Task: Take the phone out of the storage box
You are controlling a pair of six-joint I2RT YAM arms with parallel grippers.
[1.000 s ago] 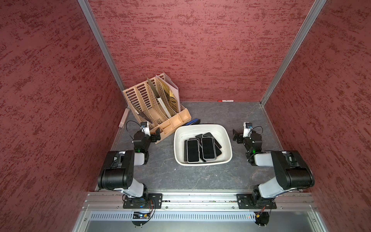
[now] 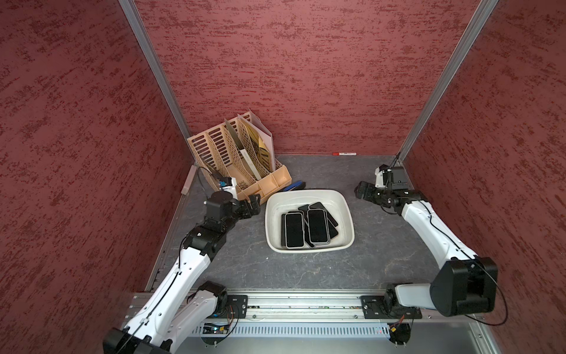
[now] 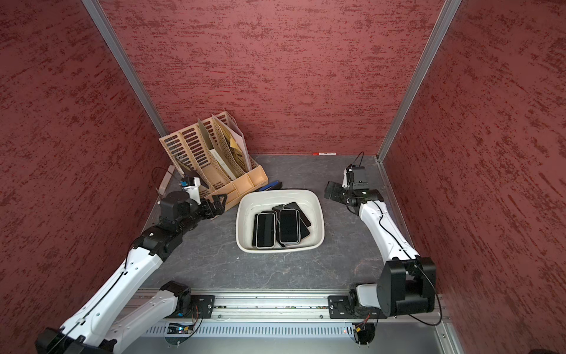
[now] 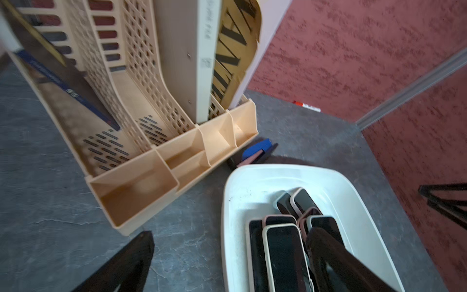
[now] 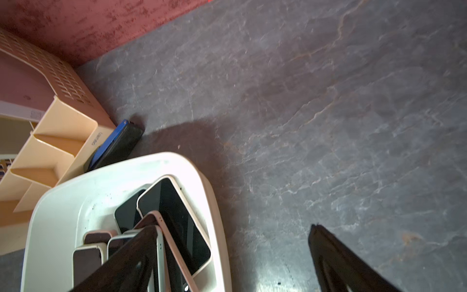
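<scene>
The white storage box (image 2: 274,206) stands mid-table, holding several dark-screened phones in an overlapping pile. On top lie one phone (image 2: 294,230) at the left and another phone (image 2: 318,226) at the right; a white-edged phone (image 5: 175,219) leans along the box's right wall in the right wrist view. My left gripper (image 2: 250,206) hangs left of the box, level with its back half, open and empty. In the left wrist view one of its fingers (image 4: 330,265) covers part of the phones. Right of the box, my right gripper (image 2: 364,191) is also open, with nothing between its fingers.
A beige file rack (image 2: 259,188) with folders stands behind and left of the box, close to my left gripper. Dark and blue items (image 2: 294,185) lie between rack and box. A red-and-white marker (image 2: 344,154) rests by the back wall. Table room is clear at right.
Both arms have reached forward from their folded pose. The phones are unmoved.
</scene>
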